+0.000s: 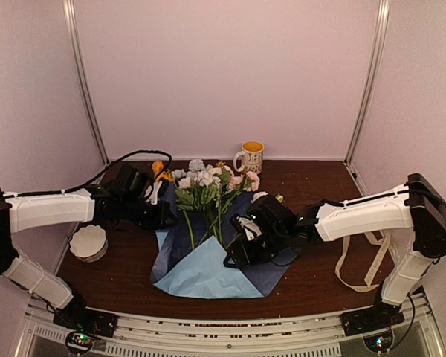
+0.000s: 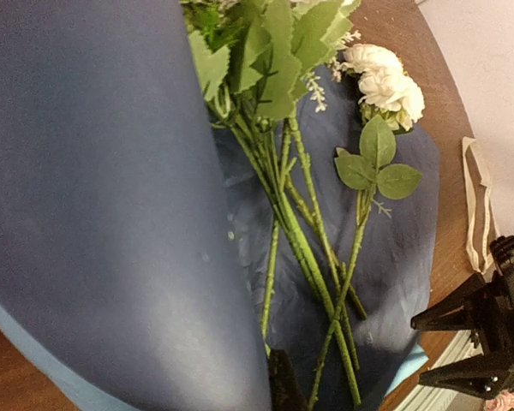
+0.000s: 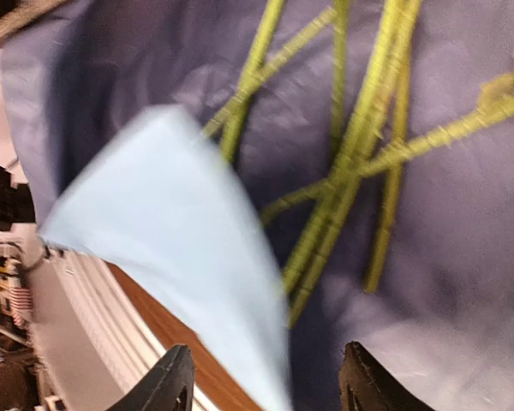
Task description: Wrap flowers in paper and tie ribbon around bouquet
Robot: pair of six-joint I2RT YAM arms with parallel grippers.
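Observation:
The bouquet of fake flowers (image 1: 208, 182), white and pink blooms with green stems (image 2: 304, 257), lies on dark blue wrapping paper (image 2: 385, 257). One side of the paper curves up close to the left wrist camera, hiding much of that view. My left gripper (image 1: 163, 222) is shut at this raised left edge, apparently pinching it; a single dark fingertip (image 2: 283, 381) shows. Over the lower paper stands my right gripper, open and empty. The paper's light blue bottom flap (image 1: 208, 271) is folded up over the stem ends. A cream ribbon (image 1: 344, 264) lies at the right.
A patterned mug (image 1: 252, 158) with a yellow inside stands behind the flowers. A white scalloped dish (image 1: 88, 242) sits at the left. An orange flower (image 1: 161, 171) lies near the back left. The table's front left corner is bare.

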